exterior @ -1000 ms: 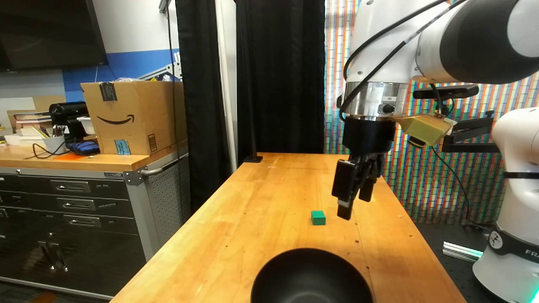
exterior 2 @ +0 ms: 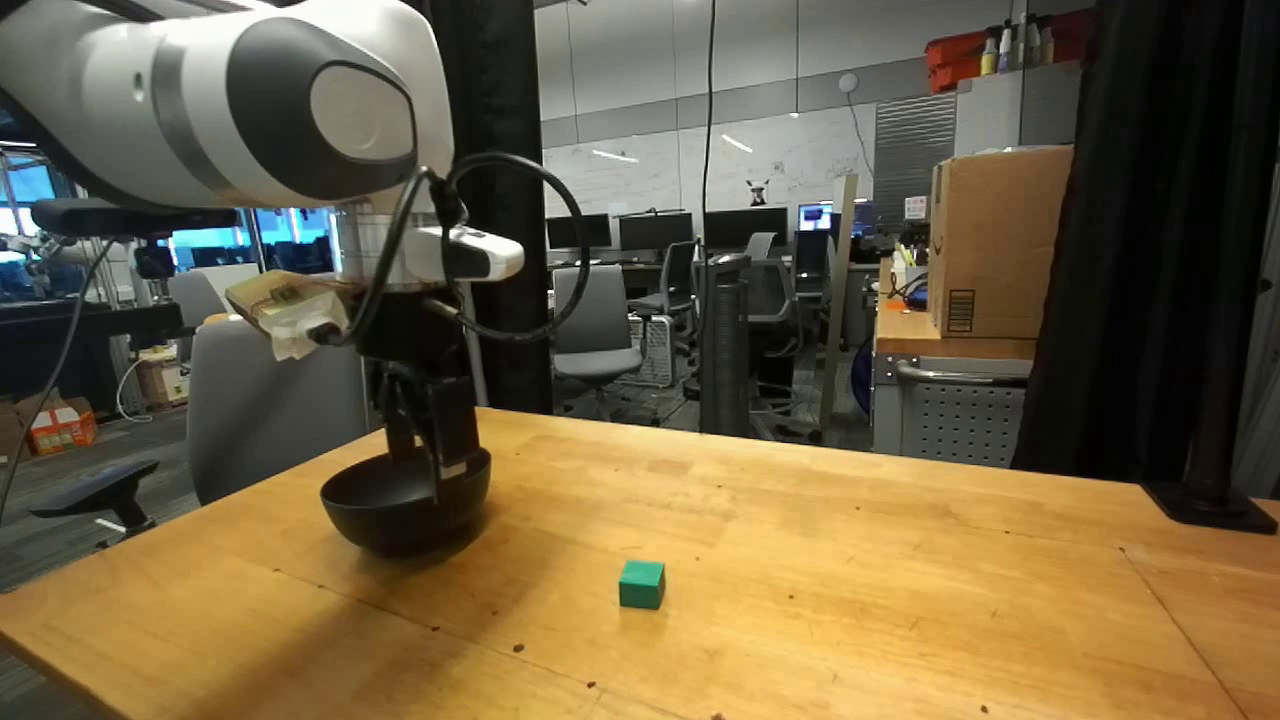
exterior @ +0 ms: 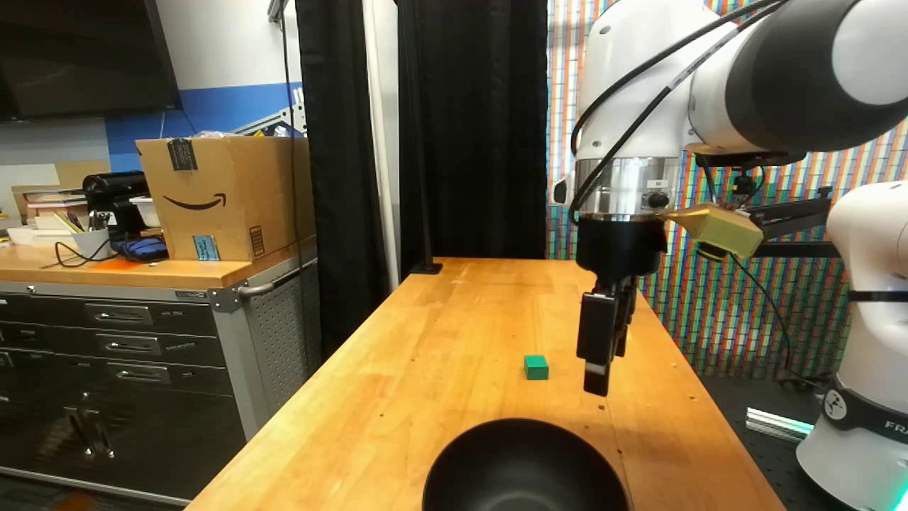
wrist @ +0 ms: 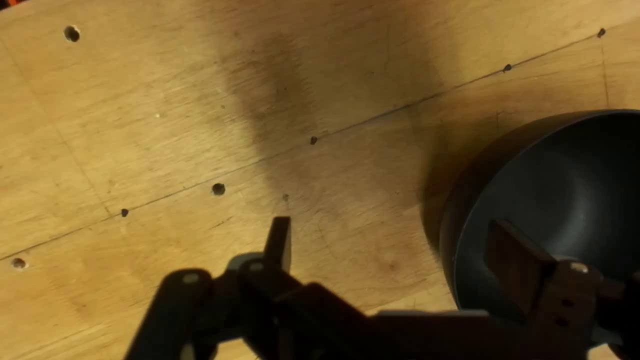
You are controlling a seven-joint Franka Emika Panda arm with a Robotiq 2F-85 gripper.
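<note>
A black bowl (exterior: 521, 473) rests on the wooden table, at the near edge of exterior view 1. Further along the table lies a small green block (exterior: 536, 367), seen also as a green block (exterior 2: 642, 584) right of the bowl (exterior 2: 360, 504) in exterior view 2. My gripper (exterior: 608, 367) hangs over the table on the far side of the bowl, pointing down. In the wrist view the gripper is open, bare wood between its fingers. Its right finger (wrist: 519, 264) overlaps the bowl (wrist: 474, 198) there; contact cannot be made out. The block is outside the wrist view.
The wooden table (exterior 2: 840, 564) is clear around the block. A black stand base (exterior 2: 1209, 506) sits at the table's far end. A cardboard box (exterior: 225, 196) is on a separate workbench to the left.
My gripper has come lower and turned about its upright axis, so its fingers look closer together in exterior view 1. The bowl and the green block have stayed put.
</note>
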